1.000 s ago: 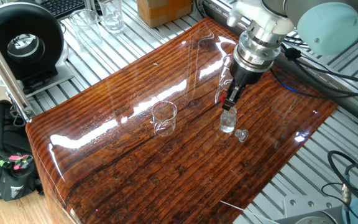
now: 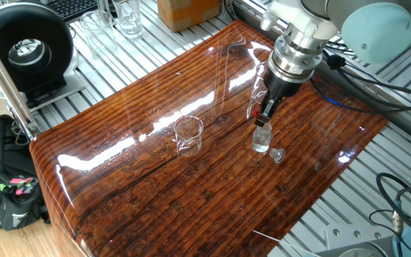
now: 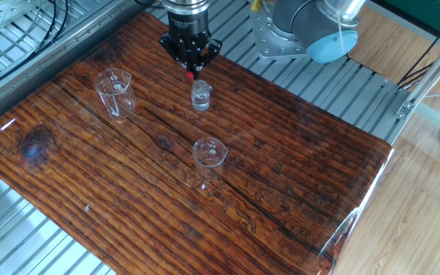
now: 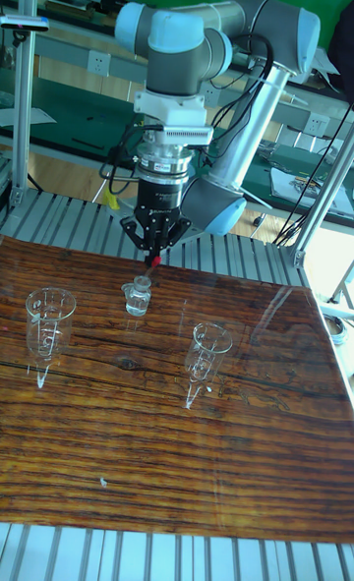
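Observation:
A small clear bottle with liquid in it stands upright on the glossy wooden table. Right above its mouth, my gripper points down, its fingers drawn together. A small red piece, which looks like a dropper bulb, shows at the fingertips, and they appear shut on it. Whether a tube runs from it into the bottle is hard to tell. A clear glass stopper lies beside the bottle.
Two empty-looking clear beakers stand on the table: one nearer the middle, another off to the side. More glassware sits beyond the table edge, near a cardboard box. Much of the tabletop is bare.

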